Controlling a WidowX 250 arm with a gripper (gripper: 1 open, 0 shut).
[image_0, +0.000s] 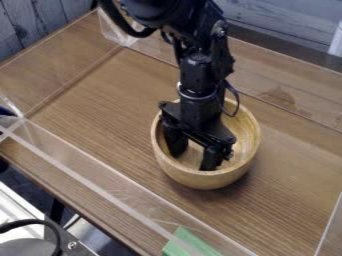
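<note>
A light wooden bowl (201, 177) sits on the wooden table. My black gripper (195, 140) reaches down from the top into the bowl, its lower parts spread inside the rim. Its fingertips are dark against the bowl's inside, and whether they are open, shut or holding anything cannot be made out.
Bare tabletop (94, 110) lies left and right of the bowl. A green object (187, 243) lies at the bottom edge. Clear strips run along the table's edges, with a grey wooden wall behind.
</note>
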